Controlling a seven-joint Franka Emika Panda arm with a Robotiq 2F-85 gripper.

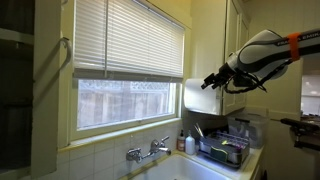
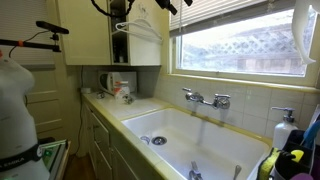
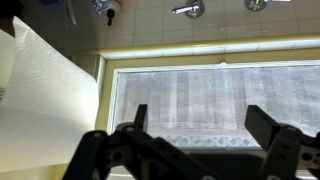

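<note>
My gripper is open, its two dark fingers wide apart with nothing between them in the wrist view. Behind them lie the window and its sill. A white paper towel roll [image 1: 202, 96] hangs by the upper cabinet; in exterior view 1 my gripper [image 1: 210, 82] appears at its upper right edge, though whether they touch I cannot tell. The paper [image 3: 45, 95] fills the left side of the wrist view, clear of the fingers. Exterior view 2 shows the gripper [image 2: 178, 6] high up at the top edge, partly cut off.
Below is a white sink [image 2: 190, 145] with a wall faucet [image 2: 207, 99]. Soap bottles [image 1: 185, 143] and a dark dish rack [image 1: 223, 150] stand beside it. The upper cabinet [image 1: 208, 40] is close to the arm. Open air lies before the window [image 2: 240, 45].
</note>
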